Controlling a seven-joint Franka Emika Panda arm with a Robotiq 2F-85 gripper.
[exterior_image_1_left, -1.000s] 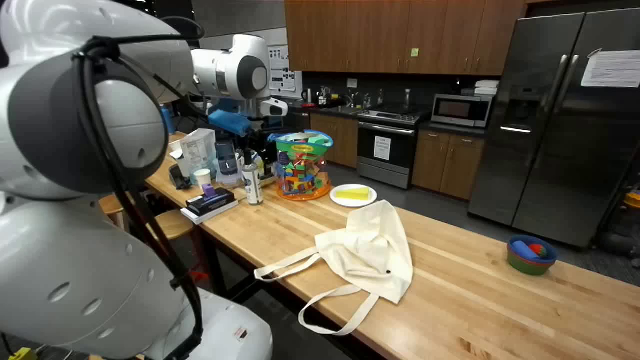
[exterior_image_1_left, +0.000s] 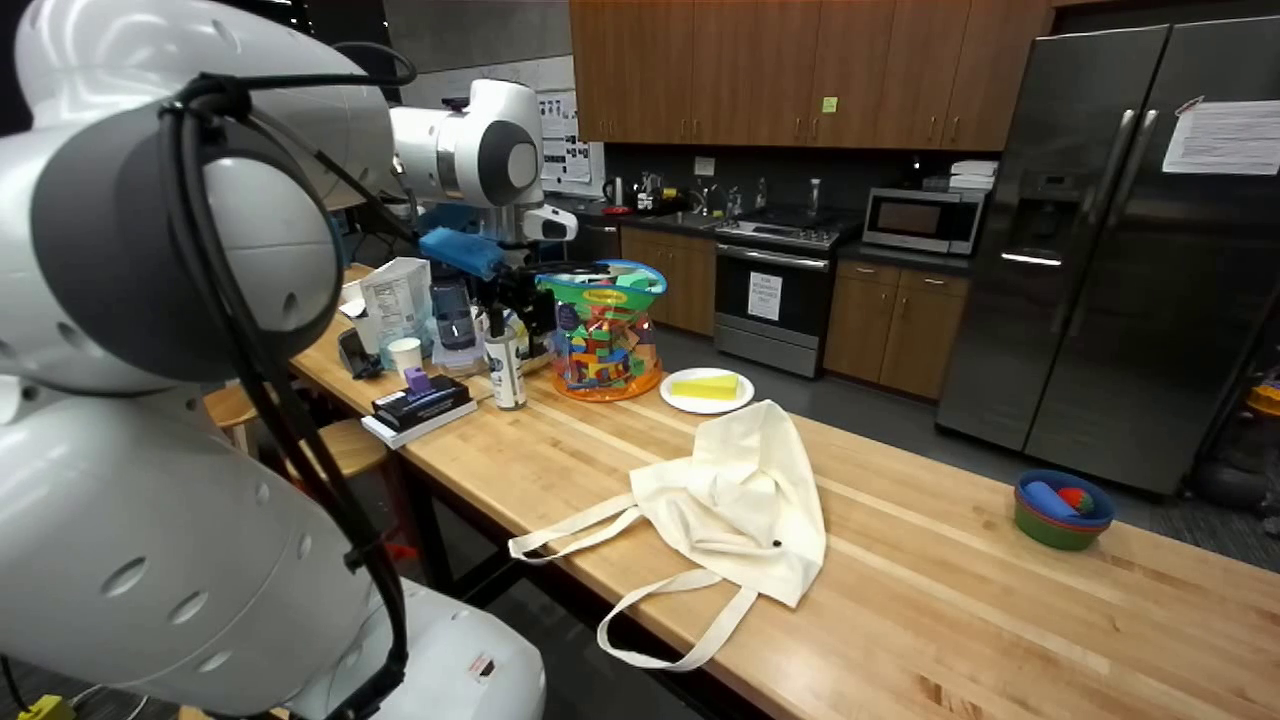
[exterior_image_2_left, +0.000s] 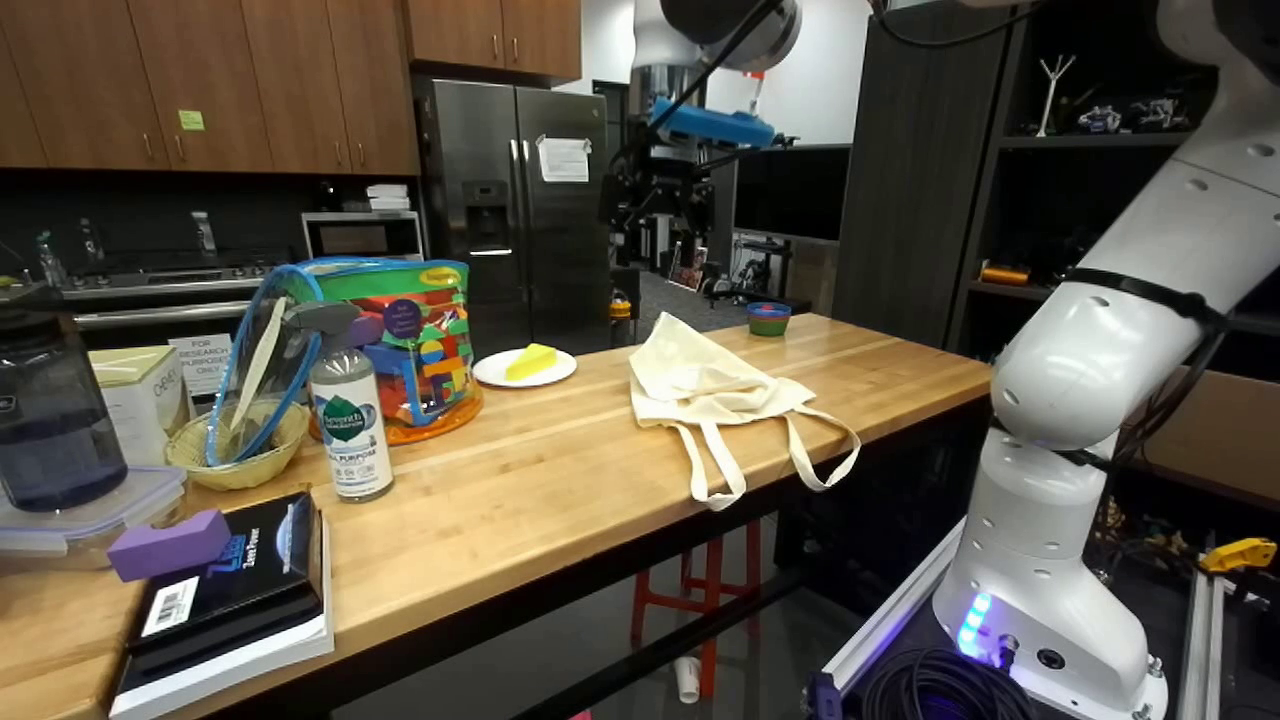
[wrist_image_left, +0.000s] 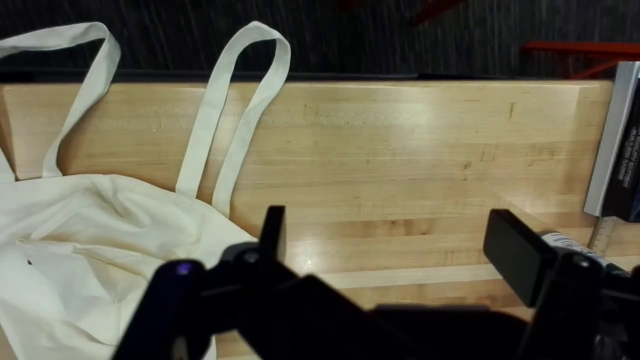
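Observation:
My gripper hangs open above the wooden table, with only bare tabletop visible between its fingers. In exterior view 2 the gripper (exterior_image_2_left: 657, 216) is dark and high over the table, well clear of everything on it. A cream cloth bag (exterior_image_1_left: 738, 504) lies crumpled near the table's front edge, two straps drooping over that edge. In the wrist view the bag (wrist_image_left: 114, 240) fills the lower left, partly hidden by the left finger. A yellow block (exterior_image_1_left: 705, 386) rests on a white plate (exterior_image_1_left: 679, 403) behind the bag.
A clear bag of colourful blocks (exterior_image_1_left: 600, 348), a spray bottle (exterior_image_2_left: 351, 426) and a black box (exterior_image_2_left: 228, 576) topped by a purple block (exterior_image_2_left: 168, 544) crowd one end. Stacked bowls (exterior_image_1_left: 1056, 535) stand towards the other end. Bare tabletop lies between bag and bottle.
The arm has shifted slightly, with its wrist a touch lower and to the right in exterior view 1. Bag, plate and the other objects have stayed put.

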